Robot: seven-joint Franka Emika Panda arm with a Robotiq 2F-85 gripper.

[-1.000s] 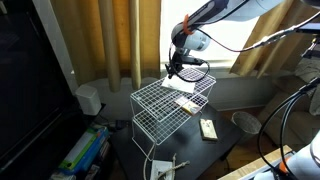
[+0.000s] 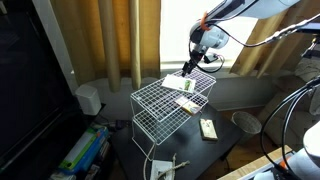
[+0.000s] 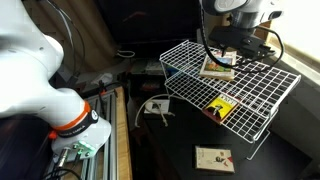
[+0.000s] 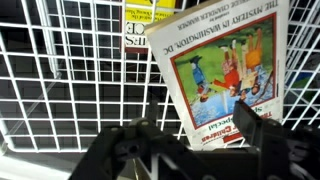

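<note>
A children's book (image 4: 225, 75) with a picture of several children on its cover lies at a slant over the white wire rack (image 4: 30, 110). It shows as a pale flat shape, the book (image 2: 180, 84), on the rack's top in exterior view 1. My gripper stands open above the book's lower end, its fingers apart. Exterior view 1 has the gripper (image 2: 190, 70) at the far side of the rack, by the book's far end. A yellow-and-red book (image 3: 221, 106) rests on the rack's nearer part.
Another pale book (image 3: 214, 159) lies on the dark tabletop in front of the rack. Beyond the rack is a window (image 2: 185, 35) with curtains (image 2: 120, 40). A white cable runs near the rack's front left. Bare wire shows left of the books.
My gripper has moved to the right along the rack's far side. The book on top stays in about the same place, and more of its cover colours now show.
</note>
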